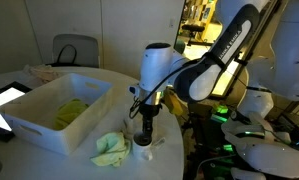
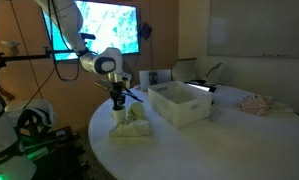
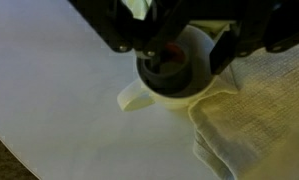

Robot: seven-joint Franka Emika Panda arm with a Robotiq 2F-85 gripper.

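A white mug [image 3: 197,45] stands upright on the white table, its handle pointing toward the lower left of the wrist view. Inside it is a dark and reddish thing [image 3: 173,55], too dim to make out. My gripper is right over the mug's mouth, with its dark fingers apart. Whether they touch the rim or the thing inside cannot be told. In exterior view 1 the mug [image 1: 142,152] shows just below the gripper [image 1: 145,137]. A pale green cloth [image 1: 111,150] lies close by on the left.
A large white box [image 1: 34,123] with a yellow-green item [image 1: 71,110] inside stands behind the cloth. A dark-framed screen [image 1: 3,108] lies at the left edge. Far along the table is a pinkish cloth [image 2: 255,104]. Much of the tabletop [image 2: 214,150] is bare.
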